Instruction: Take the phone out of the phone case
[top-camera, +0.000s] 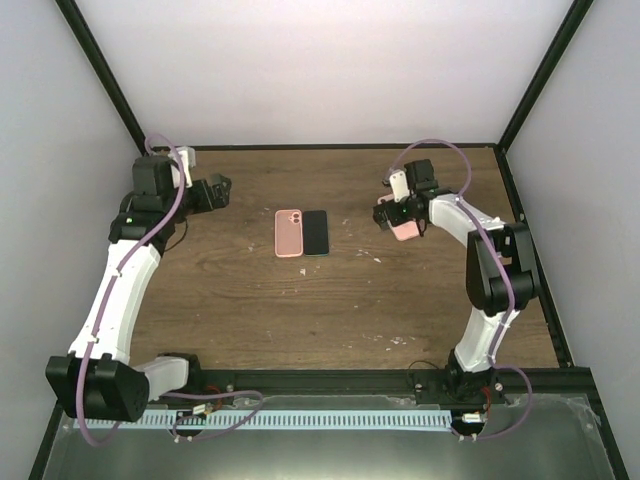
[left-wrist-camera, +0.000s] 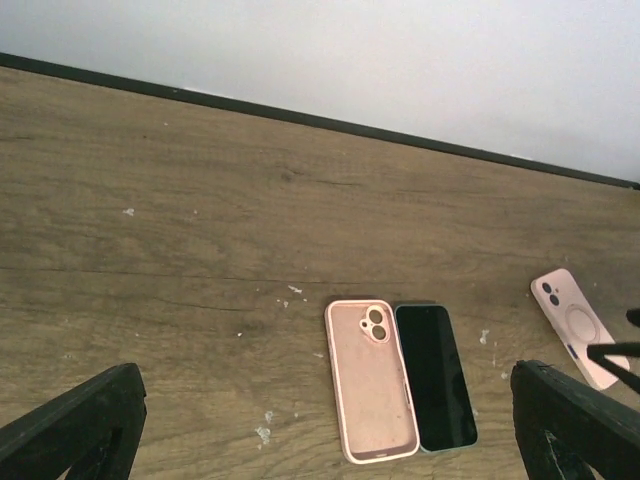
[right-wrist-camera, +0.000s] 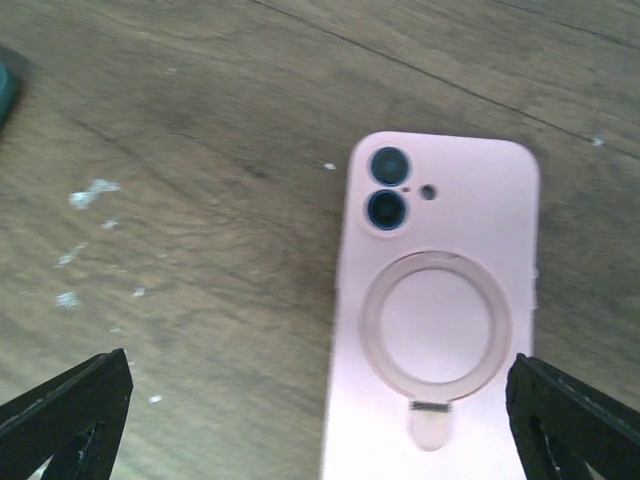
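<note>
On the right of the table lies a pink phone in its case (right-wrist-camera: 440, 210), camera lenses up, a ring on its back; the top view shows it (top-camera: 405, 230) partly covered by my right arm. Above it hangs my right gripper, open, with the pink back in sight between and beyond its fingers. My left gripper is open and empty, high over the table's left side. An empty pink case (left-wrist-camera: 372, 395) and a dark phone (left-wrist-camera: 437, 378) lie side by side mid-table.
The wooden table (top-camera: 250, 330) is clear at the front. Small white specks mark its surface. A dark frame edge (top-camera: 350, 147) and a white wall bound the back. Grey walls stand on both sides.
</note>
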